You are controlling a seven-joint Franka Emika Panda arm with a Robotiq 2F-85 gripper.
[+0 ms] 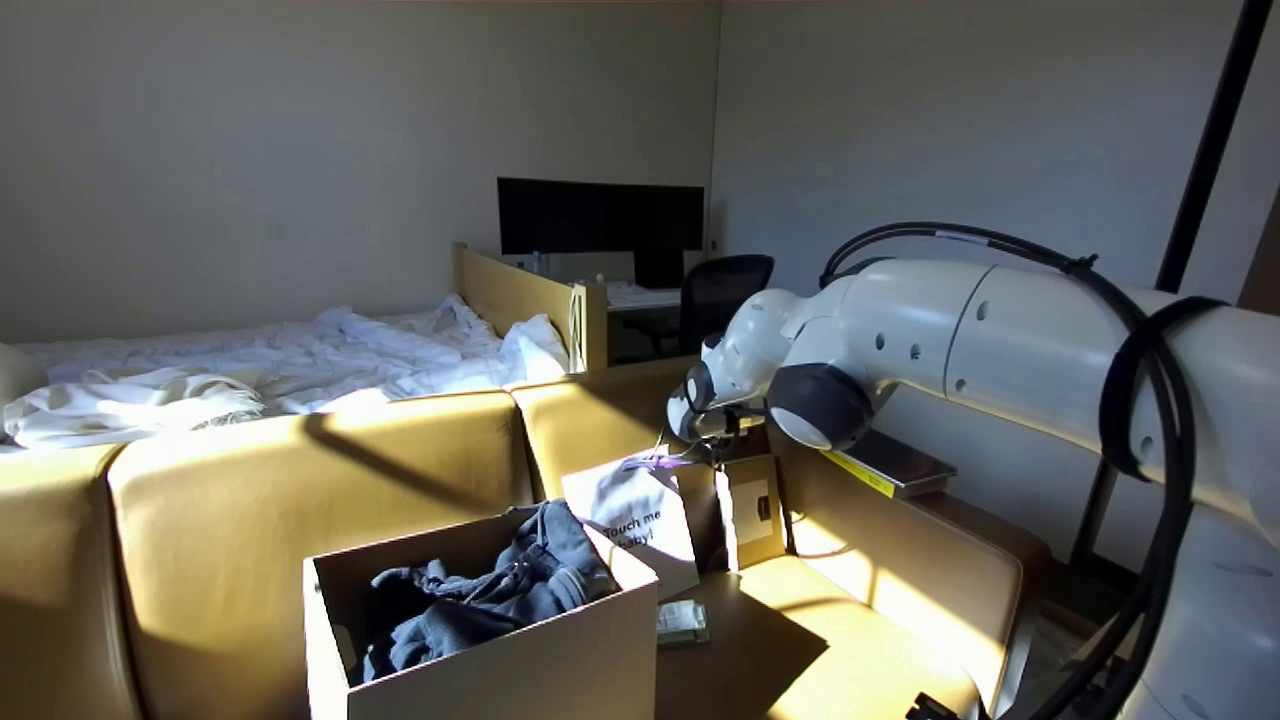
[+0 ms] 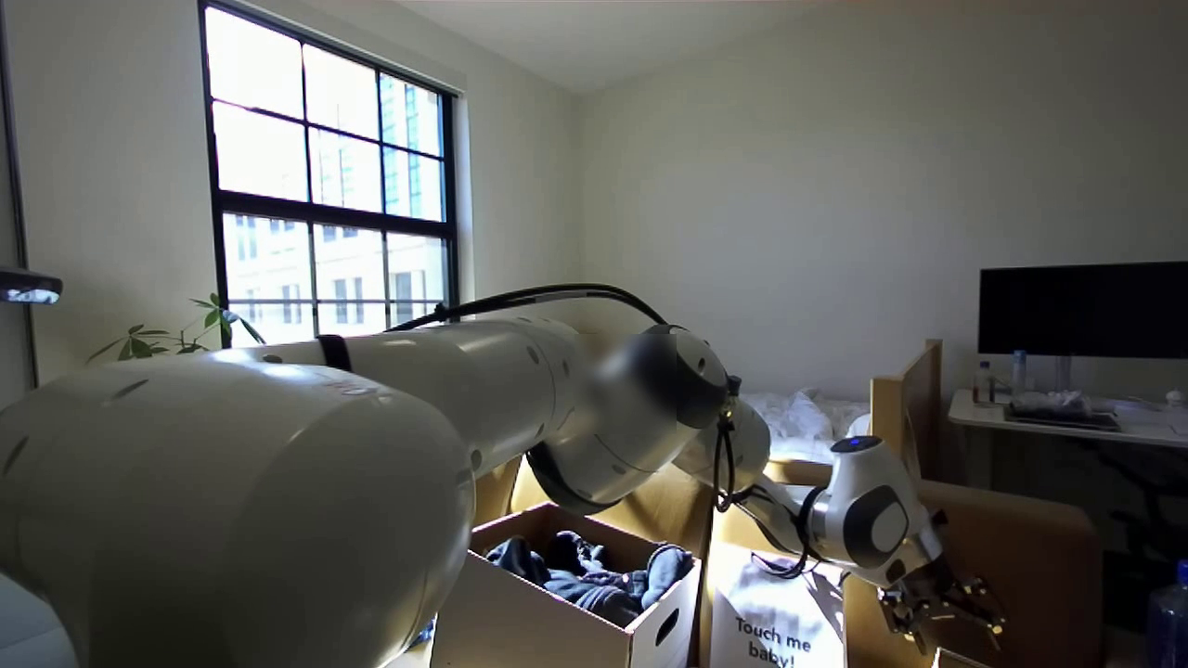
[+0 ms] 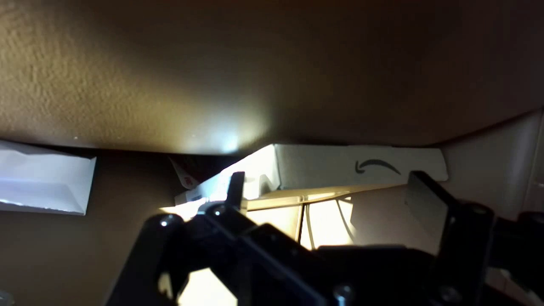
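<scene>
My gripper is open, with its fingers [image 3: 235, 189] spread wide apart. In the wrist view a cardboard box [image 3: 326, 165] with a curved arrow mark lies beyond the fingertips, in line with the gap between them. That box [image 1: 753, 516] leans upright in the sofa's corner in exterior view 1, just below my gripper. Exterior view 2 has the gripper [image 2: 952, 633] above the box's top edge [image 2: 958, 659]. To its left stands a white paper bag [image 1: 642, 516] printed "Touch me baby!".
A large open carton [image 1: 504, 660] holding dark clothes [image 1: 492, 594] stands at the front left. A small pack [image 1: 683, 622] lies on the sofa seat [image 1: 828, 600]. A flat dark case [image 1: 894, 462] rests on the armrest. The sofa back is close to the gripper.
</scene>
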